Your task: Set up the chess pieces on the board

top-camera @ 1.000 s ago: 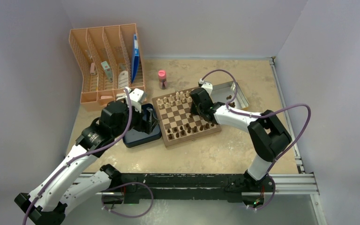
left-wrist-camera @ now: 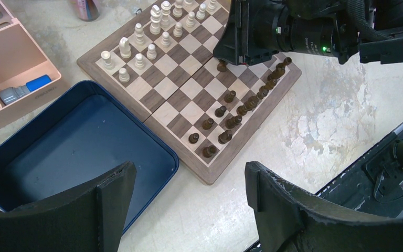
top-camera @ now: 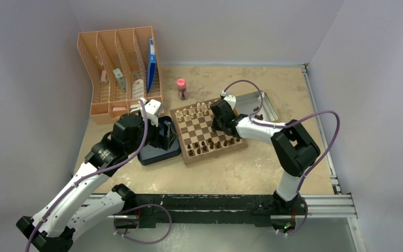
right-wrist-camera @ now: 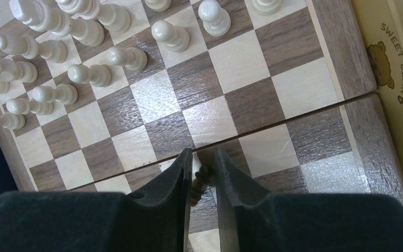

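The wooden chessboard [left-wrist-camera: 174, 113] has white pieces [left-wrist-camera: 154, 23] standing along its far side and dark pieces [left-wrist-camera: 233, 121] along the near side. My right gripper is low over the middle of the board, where a dark piece [right-wrist-camera: 198, 186] shows at its fingertips; whether it is gripped or how far the fingers are apart is unclear. My left gripper hangs open over the edge of the blue tray [left-wrist-camera: 68, 142], left of the board, with nothing between its fingers.
A metal tray [top-camera: 270, 110] with some dark pieces lies right of the board, its outer side yellow. An orange organiser [top-camera: 99, 111] and pink-capped bottle [top-camera: 181, 84] stand behind. The front of the table [top-camera: 231, 178] is clear.
My right arm has shifted slightly, its elbow and wrist moving a little toward the front left in the top view. The left arm stays still.
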